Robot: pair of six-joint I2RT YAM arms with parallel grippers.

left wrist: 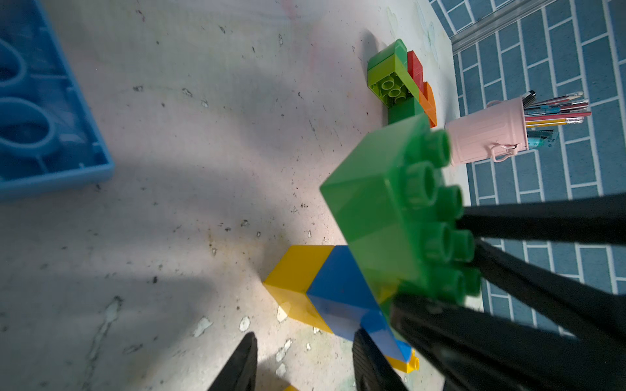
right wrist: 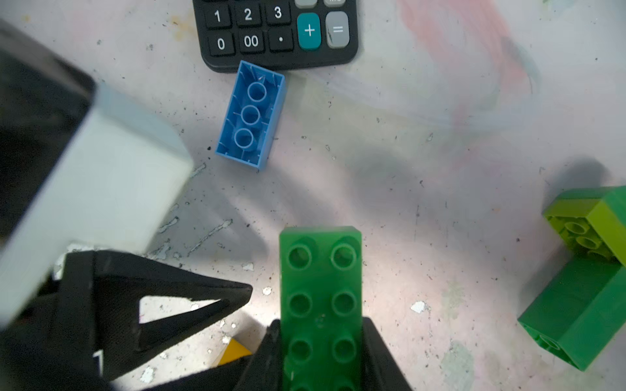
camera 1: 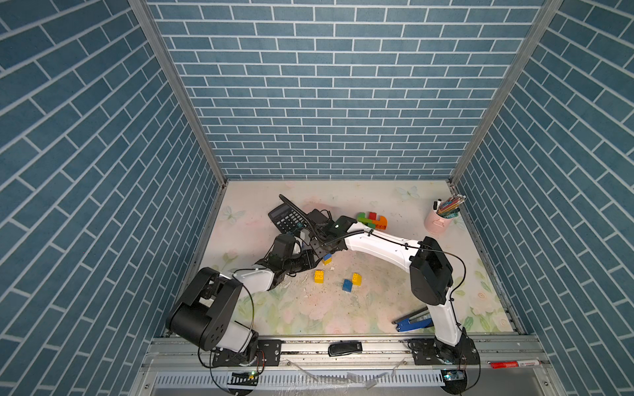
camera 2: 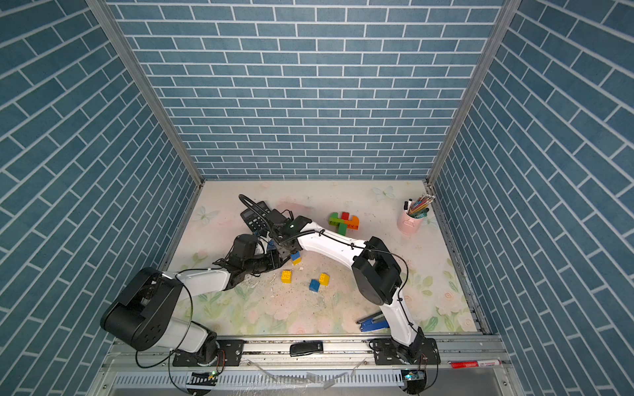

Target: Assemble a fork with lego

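My right gripper is shut on a long green brick, which hangs above blue and yellow bricks (left wrist: 293, 283) in the left wrist view. My left gripper is low beside those bricks; bare table shows between its fingertips, with a bit of yellow at the bottom edge, so its grasp is unclear. A blue brick (right wrist: 238, 123) lies by the calculator. A joined green, red and orange piece (camera 1: 371, 223) lies at the back. Loose yellow (camera 1: 319, 276) and blue (camera 1: 346, 285) bricks lie in front of the arms.
The calculator (camera 1: 282, 219) sits behind the arms. A pink pen cup (camera 1: 436, 221) stands at back right, a blue stapler (camera 1: 412, 324) at front right. The crossed arms crowd the middle-left; the right side of the table is mostly clear.
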